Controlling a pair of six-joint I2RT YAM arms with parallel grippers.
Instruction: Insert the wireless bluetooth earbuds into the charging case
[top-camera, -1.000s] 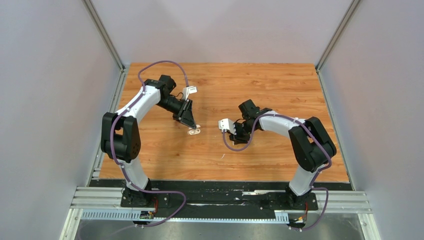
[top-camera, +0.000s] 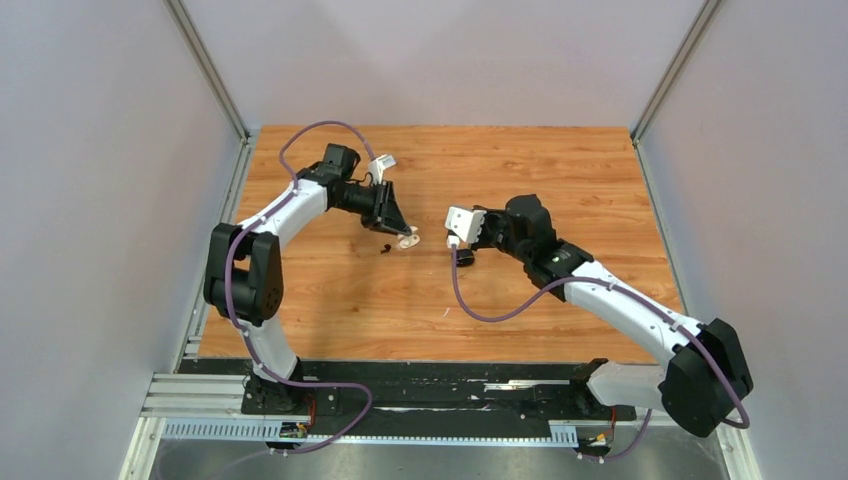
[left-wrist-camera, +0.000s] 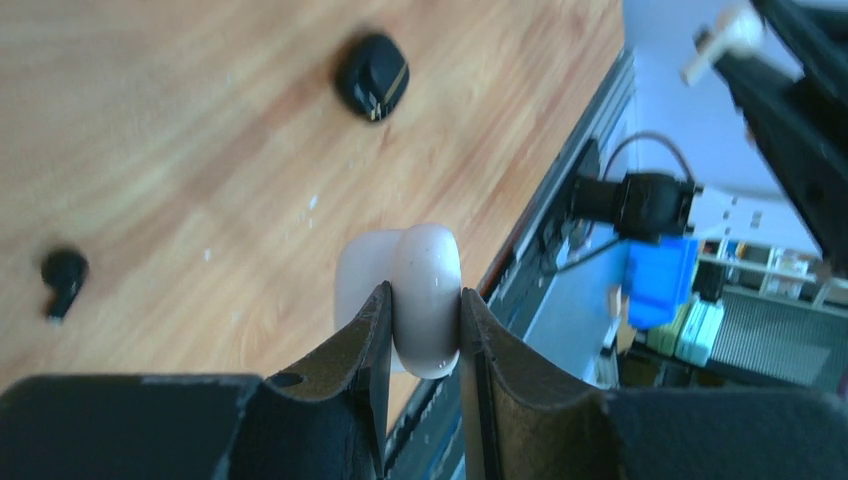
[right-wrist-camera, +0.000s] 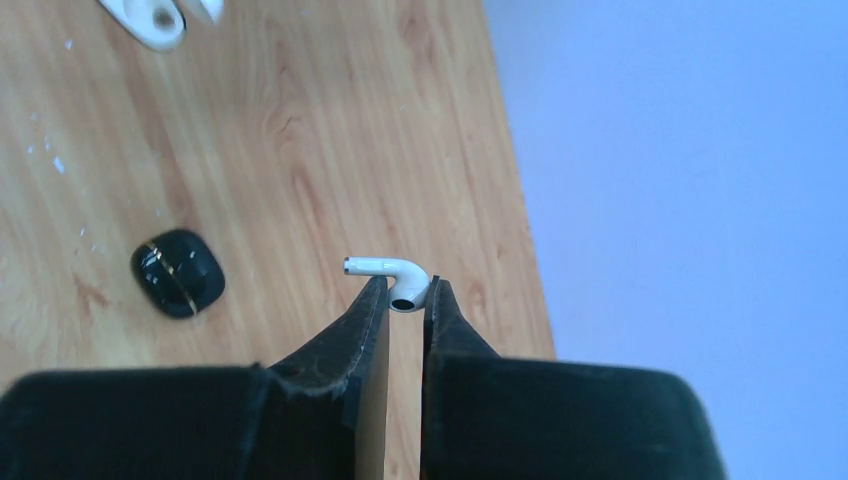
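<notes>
The white charging case (top-camera: 408, 240) is pinched in my left gripper, which hangs left of the table's centre. My right gripper is shut on a white earbud (right-wrist-camera: 385, 268), its stem sticking out sideways from the fingertips. In the top view the right arm reaches in from the lower right, its wrist raised near the centre.
A black rounded object (right-wrist-camera: 178, 272) lies on the table below the right wrist. A small black piece (left-wrist-camera: 62, 270) lies near the left gripper. The wooden table (top-camera: 510, 160) is clear toward the back; walls stand at the sides.
The right arm has risen with the earbud, uncovering the black rounded object. The left gripper has shifted slightly toward the back and right with the case.
</notes>
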